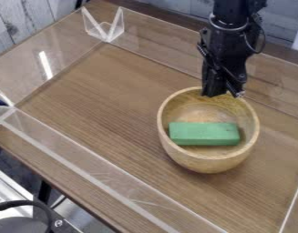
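Observation:
A wooden bowl [210, 162] sits on the wooden table right of centre, holding a green rectangular block [205, 134] in its lower part. My black gripper [220, 91] hangs from the top right over the back rim of the bowl, its tip close to that rim. Its fingers look close together, with nothing visible between them; whether it touches the rim is hard to tell.
The wooden table [90, 100] is mostly clear on the left and in the middle. A small clear plastic V-shaped piece [104, 25] stands near the back left edge. Dark cables or parts lie off the table at the bottom left.

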